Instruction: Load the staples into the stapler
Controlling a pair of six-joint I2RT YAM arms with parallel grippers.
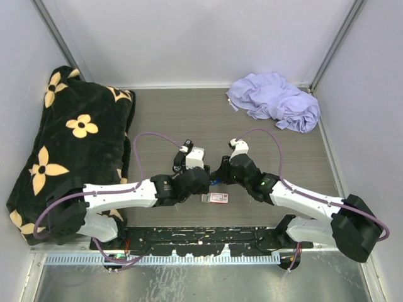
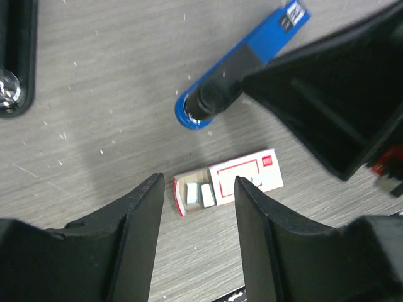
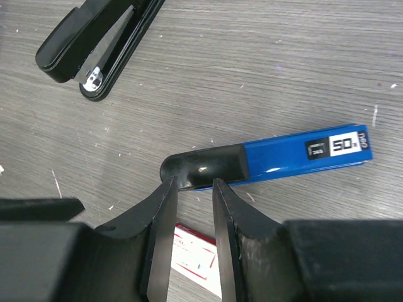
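A blue stapler-like piece (image 3: 302,154) with a black end and a "50" label lies on the table, my right gripper close over its black end, fingertips slightly apart. The white-and-red staple box (image 2: 242,177) lies below it, its end tray showing small staple blocks (image 2: 201,194). My left gripper is open above the box, nothing seen between its fingers. A black stapler (image 3: 94,50) lies further left in the right wrist view, partly hidden by the left arm in the top view.
A black flowered blanket (image 1: 75,151) covers the left side; a lilac cloth (image 1: 274,104) lies at the back right. The table behind the grippers is clear.
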